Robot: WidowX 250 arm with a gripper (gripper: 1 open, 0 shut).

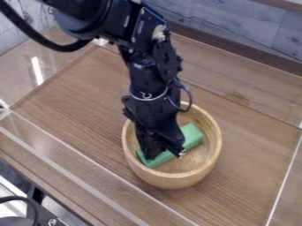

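A round light-wood bowl point(189, 175) stands on the wooden table with a green block point(189, 139) lying inside it. My black gripper point(154, 146) hangs down into the bowl from above, over the left end of the block, which it partly hides. I cannot tell whether its fingers are shut on the block or only resting near it.
The wooden tabletop point(71, 106) is clear to the left, behind and to the right of the bowl. A pale panelled wall point(242, 35) runs along the back. A black cable curves at the bottom left.
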